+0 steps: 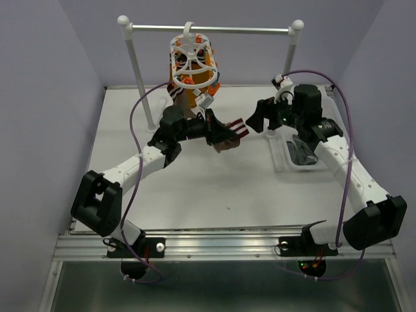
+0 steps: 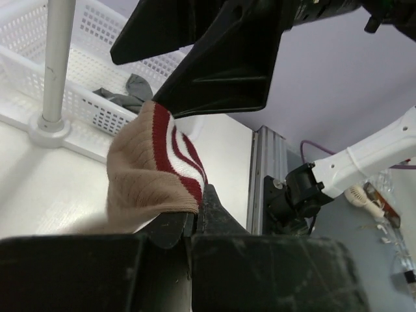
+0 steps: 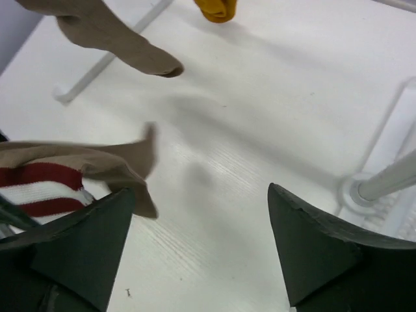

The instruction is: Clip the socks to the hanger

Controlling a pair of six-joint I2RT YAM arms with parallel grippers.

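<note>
My left gripper (image 1: 220, 134) is shut on a brown sock (image 2: 136, 175) with maroon and white stripes, which sits between the two grippers in the top view. My right gripper (image 1: 260, 117) stands apart from it, fingers parted and nothing between them; in the left wrist view its black fingers are just above the sock. The white round hanger (image 1: 192, 55) hangs from the rail (image 1: 247, 30), with orange clips and socks on it. A brown sock (image 3: 130, 45) and a yellow one (image 3: 214, 8) hang at the top of the right wrist view.
A white basket (image 1: 279, 156) with grey socks (image 1: 301, 152) stands at the right, by the stand's right post (image 2: 55, 78). The front middle of the white table (image 1: 162, 201) is clear.
</note>
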